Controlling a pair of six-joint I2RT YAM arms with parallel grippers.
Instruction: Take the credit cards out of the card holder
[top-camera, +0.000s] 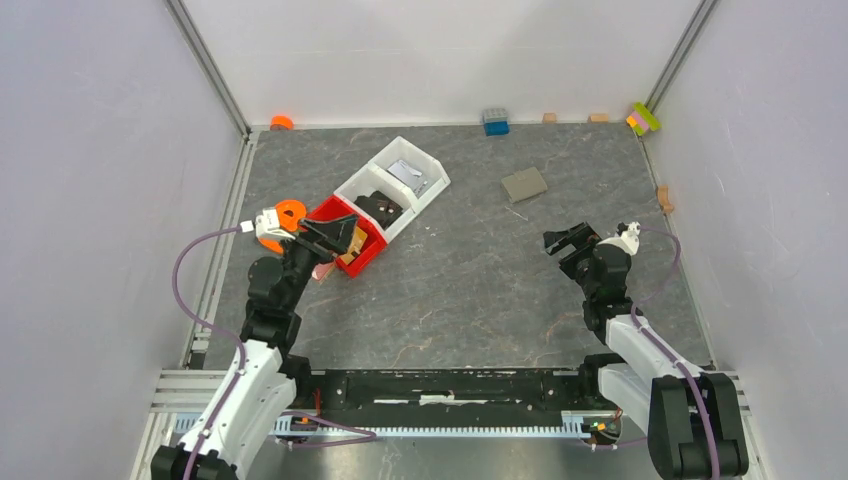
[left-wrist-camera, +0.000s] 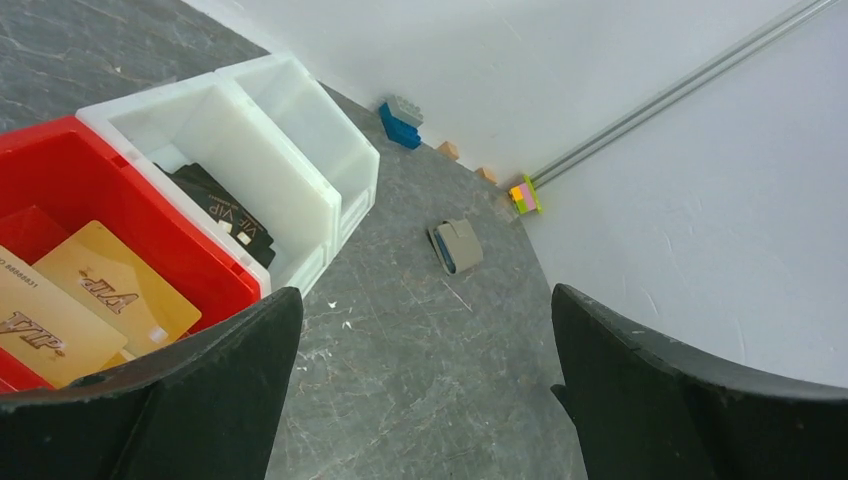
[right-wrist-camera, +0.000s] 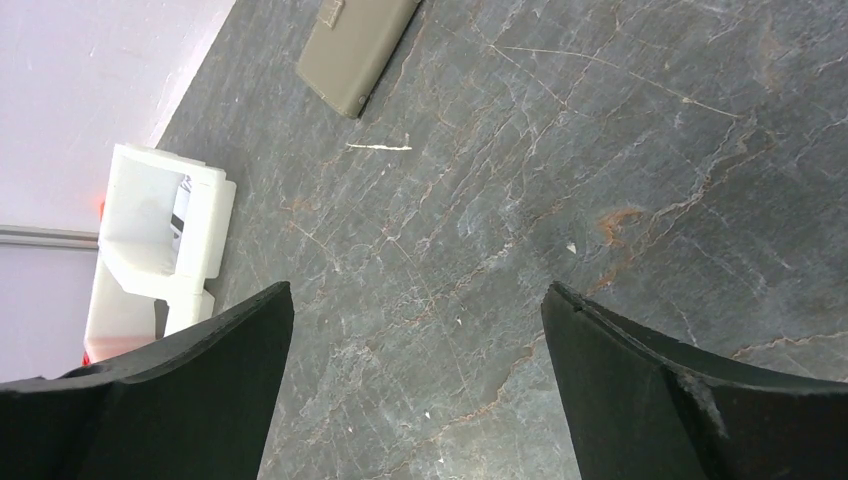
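A grey-brown card holder (top-camera: 524, 185) lies closed on the table, right of centre toward the back wall. In the left wrist view a bluish edge shows along one side of the holder (left-wrist-camera: 455, 246); what it contains is hidden. The right wrist view catches part of the holder (right-wrist-camera: 357, 52) at its top edge. My left gripper (top-camera: 339, 242) hangs over the red bin, fingers wide open and empty. My right gripper (top-camera: 557, 254) is open too, above bare table nearer the front than the holder, with nothing between its fingers.
The red bin (left-wrist-camera: 213, 262) holds gold cards (left-wrist-camera: 118, 287). Joined to it are white bins (top-camera: 440, 180), one with black cards (top-camera: 380, 207), the farther one with silvery cards (top-camera: 407, 175). Blue and grey blocks (top-camera: 496, 122) stand by the back wall. The table's middle is clear.
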